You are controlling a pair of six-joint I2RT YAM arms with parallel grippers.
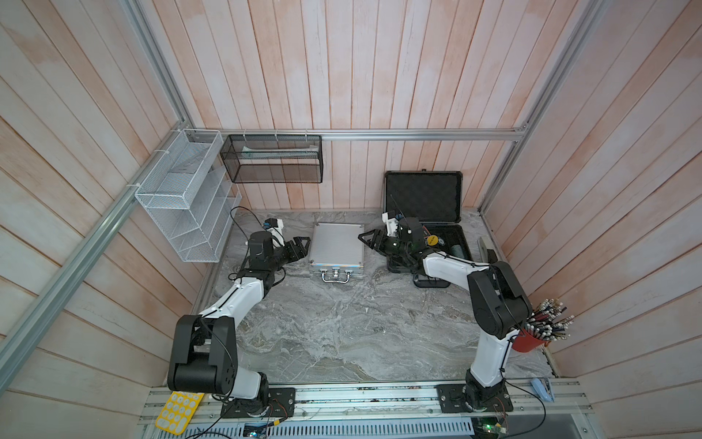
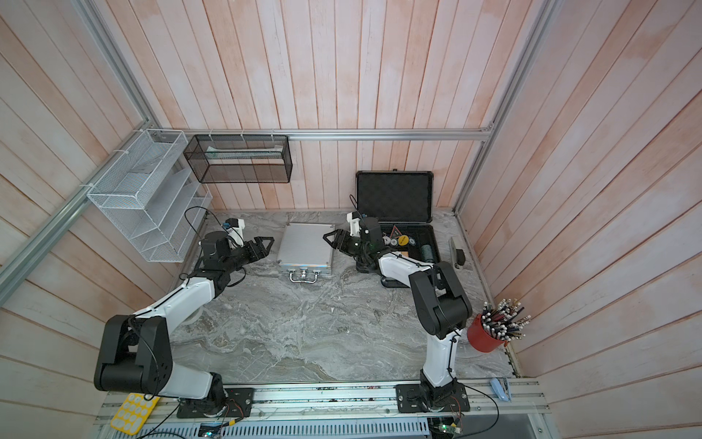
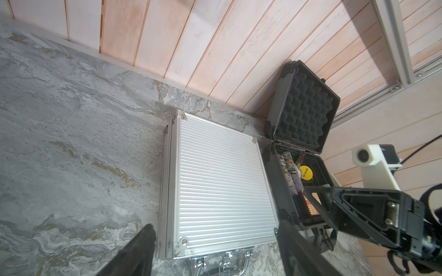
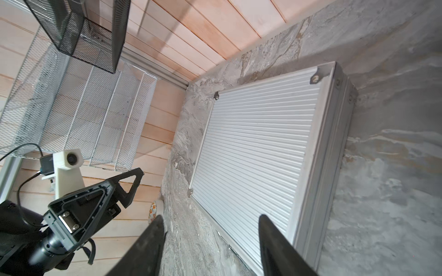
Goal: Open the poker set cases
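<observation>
A silver ribbed aluminium case [image 1: 337, 243] lies flat in the middle of the table, its lid down and its handle facing the front. To its right the black case [image 3: 306, 110] stands open, foam-lined lid raised, with chip rolls and tokens inside. My left gripper [image 1: 300, 246] is open just left of the silver case and apart from it, with nothing between its fingers. On the opposite side, my right gripper [image 1: 368, 238] is also open and empty, close to the silver case's right edge and partly in front of the black case. The silver case has a latch on each side of its handle.
White wire shelves [image 1: 182, 197] and a black mesh basket [image 1: 272, 175] hang at the back left. A red cup of pens [image 2: 484, 336] stands at the front right. The table's front middle [image 1: 351, 336] is bare.
</observation>
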